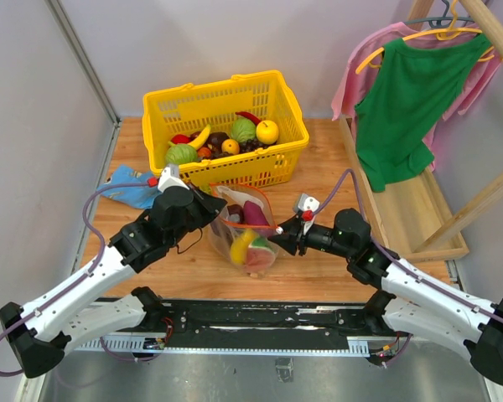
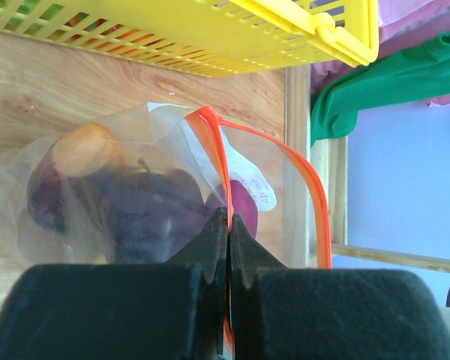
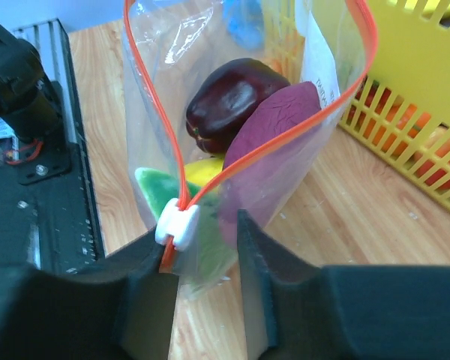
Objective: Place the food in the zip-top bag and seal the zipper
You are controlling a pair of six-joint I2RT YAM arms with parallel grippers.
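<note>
A clear zip top bag (image 1: 235, 255) with an orange rim stands mouth open at mid-table. Inside it are a dark red apple (image 3: 229, 101), a purple sweet potato (image 3: 274, 124), a yellow item (image 1: 241, 246) and a watermelon slice (image 1: 258, 255). The left gripper is shut on the bag's orange rim at its left corner. At the opposite corner sits the white zipper slider (image 3: 178, 223), lying between the parted fingers of my right gripper; the slider appears nearer the left finger, with a gap to the other one.
Behind the bag is a yellow basket (image 1: 176, 105) of toy produce. A blue cloth (image 1: 130, 191) lies at the left. The wooden rack (image 1: 427, 213) with hung clothes stands at the right; bare table lies between it and the bag.
</note>
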